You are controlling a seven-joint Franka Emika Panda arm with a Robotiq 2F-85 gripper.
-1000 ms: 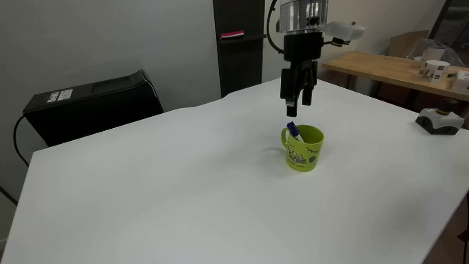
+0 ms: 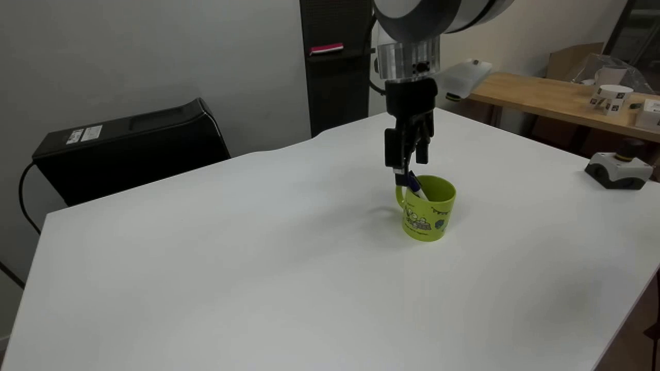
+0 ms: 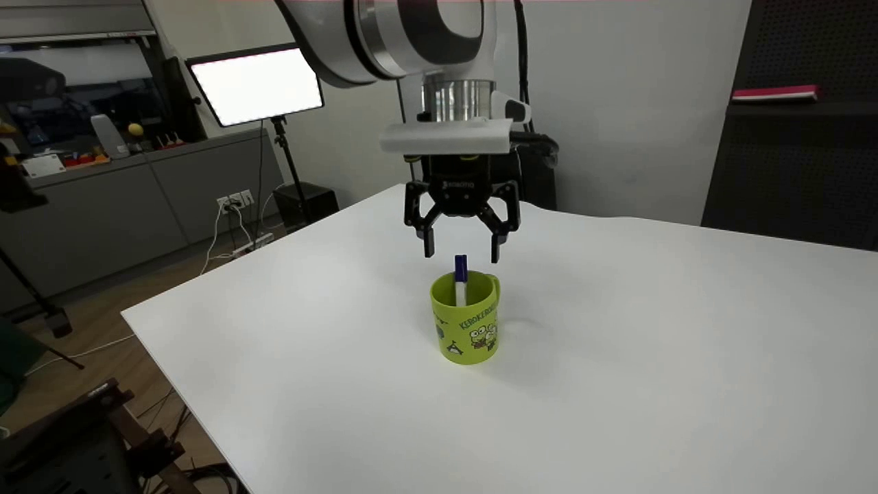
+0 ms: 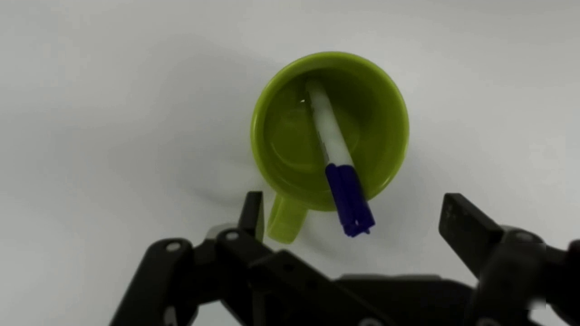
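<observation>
A lime-green mug (image 2: 427, 216) with cartoon prints stands upright on the white table. Inside it leans a white marker (image 4: 331, 130), its dark blue cap (image 4: 350, 198) sticking out over the rim close to the handle (image 4: 287, 220). My gripper (image 3: 461, 252) is open just above the mug, pointing down, with its fingers spread wide. From exterior view 2 the cap rises between and slightly below the two fingertips, touching neither. In the wrist view, one finger (image 4: 253, 214) is near the handle and the other finger (image 4: 467, 233) lies well off to the right of the cap.
The white table (image 2: 216, 266) is bare around the mug. A black box-shaped unit (image 2: 133, 148) stands behind its far left edge. Near the right edge sits a grey and black button box (image 2: 619, 167). A wooden bench (image 2: 532, 93) with cups is beyond.
My gripper has come lower and shifted a little to the left in exterior view 1, nearer the marker's cap. Mug and marker have stayed in place.
</observation>
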